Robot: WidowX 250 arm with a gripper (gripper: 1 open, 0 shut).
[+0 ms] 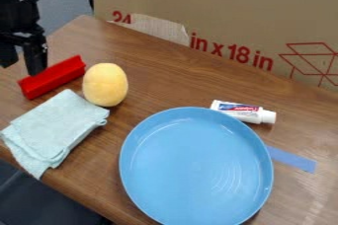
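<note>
The black gripper (22, 49) is at the left edge of the camera view, raised above and left of a red block (51, 76), partly cut off by the frame, its fingers open with nothing visible between them. A yellow oval object (105, 84) stands beside the red block. A folded pale blue cloth (50, 130) lies on the wooden table in front of them.
A blue plate (196, 165) takes up the front middle, with a toothpaste tube (243, 112) behind it and blue tape (292, 159) to its right. A cardboard box (211, 22) stands along the back. The middle of the table is fairly clear.
</note>
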